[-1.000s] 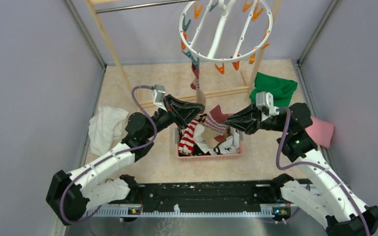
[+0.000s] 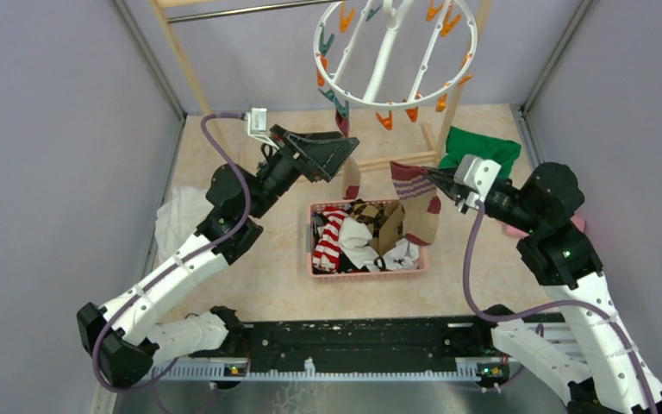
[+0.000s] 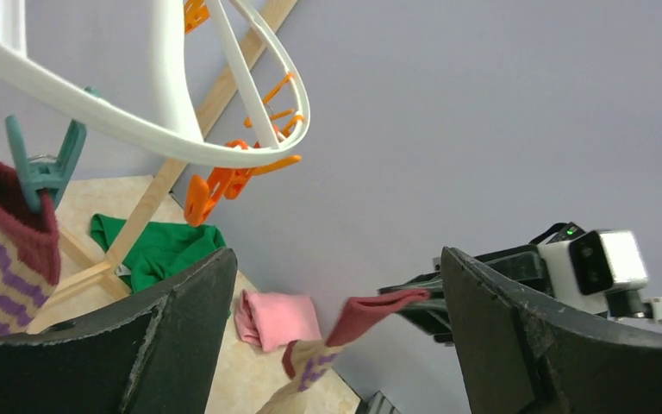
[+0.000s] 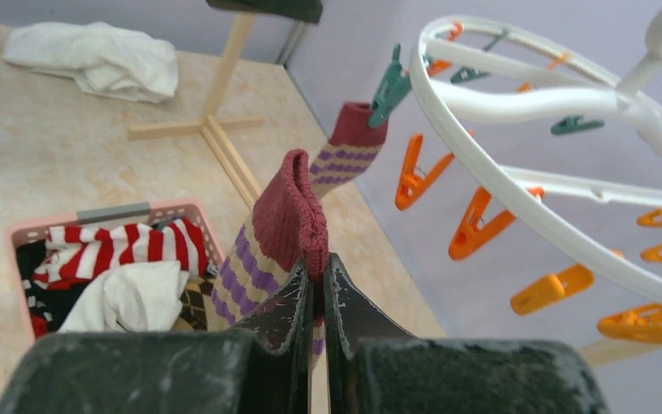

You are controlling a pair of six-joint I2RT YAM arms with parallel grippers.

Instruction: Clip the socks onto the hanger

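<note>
In the top view, a beige sock with a maroon cuff and purple stripes (image 2: pixel 415 207) dangles from my right gripper (image 2: pixel 429 173), which is shut on the cuff. The right wrist view shows that maroon cuff (image 4: pixel 297 207) standing up above the closed fingers (image 4: pixel 296 323). A similar sock (image 3: pixel 17 250) hangs from a teal clip (image 3: pixel 47 168) on the round white hanger (image 2: pixel 394 104). My left gripper (image 2: pixel 338 158) is open and empty, close to the hanging sock and below the hanger ring. Orange clips (image 4: pixel 480 226) along the ring hold nothing.
Below the sock sits a pink basket (image 2: pixel 366 276) of mixed socks. A green cloth (image 2: pixel 483 148) lies at the back right, a white cloth (image 2: pixel 181 217) at the left. Wooden stand bars (image 2: pixel 388 161) cross the table behind the basket.
My right gripper has risen and moved right and back, pulling the sock up so it hangs longer. The left gripper has risen and moved toward the hanger, its fingers still open.
</note>
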